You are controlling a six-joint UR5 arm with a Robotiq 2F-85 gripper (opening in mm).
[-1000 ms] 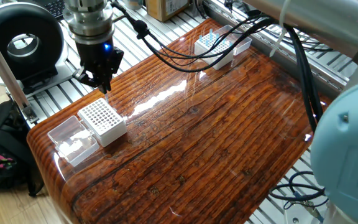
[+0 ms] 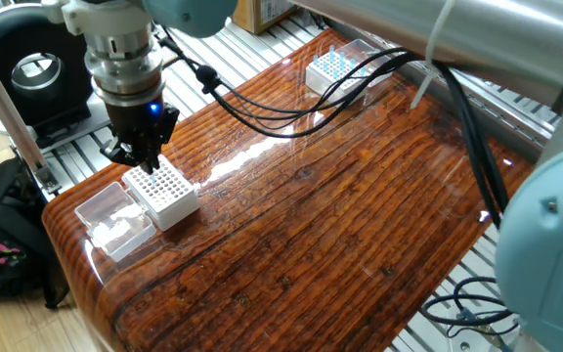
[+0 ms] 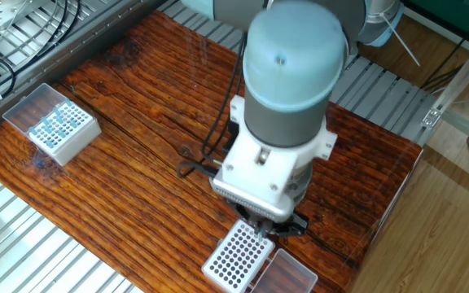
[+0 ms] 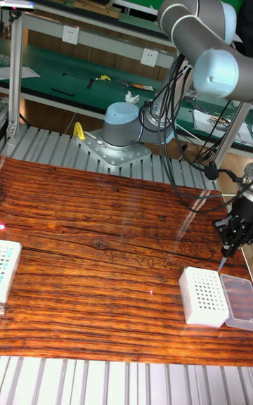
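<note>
My gripper points down over the back part of a white tip rack. It is shut on a thin blue pipette tip, whose lower end hangs near the rack's back edge in exterior view 3. Whether the tip has entered a hole cannot be told. The rack's holes look empty otherwise, and its clear lid lies open beside it. At the far end of the table stands a second white rack with several blue tips in it.
Glossy brown wood table lies bare between the two racks. The second rack's clear lid is open behind it. Black cables loop from the arm above the table.
Over the last second my gripper has moved left and down in exterior view 1, closer to the near rack's top. Both racks have stayed put.
</note>
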